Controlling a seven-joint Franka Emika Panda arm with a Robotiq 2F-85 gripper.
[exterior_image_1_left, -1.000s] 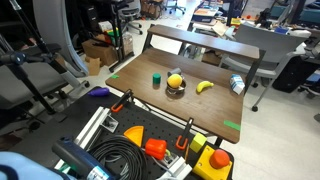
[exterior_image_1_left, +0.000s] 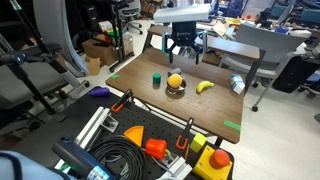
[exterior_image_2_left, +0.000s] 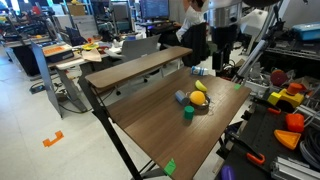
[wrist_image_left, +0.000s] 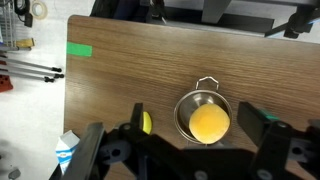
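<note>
A small metal bowl (wrist_image_left: 185, 112) with a loop handle sits on the wooden table, and a round orange-yellow fruit (wrist_image_left: 209, 123) rests in it. To its left in the wrist view lies a yellow banana (wrist_image_left: 147, 122), partly covered by a finger. My gripper (exterior_image_1_left: 184, 49) hangs well above the table, open and empty, its fingers (wrist_image_left: 124, 147) spread wide. A green cup (exterior_image_1_left: 156, 78) stands beside the bowl. Close to the bowl is a grey object (exterior_image_2_left: 181, 97), its shape unclear.
A white and blue carton (exterior_image_1_left: 237, 84) lies near the table's right edge. Tools, a coiled black cable (exterior_image_1_left: 118, 158) and an orange-red toy piece (exterior_image_1_left: 156, 147) crowd the area at the table's near side. Much of the wooden tabletop (exterior_image_1_left: 215, 110) is bare.
My arm was out of view a second ago, and now shows at the top. It has come lower and moved left, above the bowl's side of the table. The table objects have not moved.
</note>
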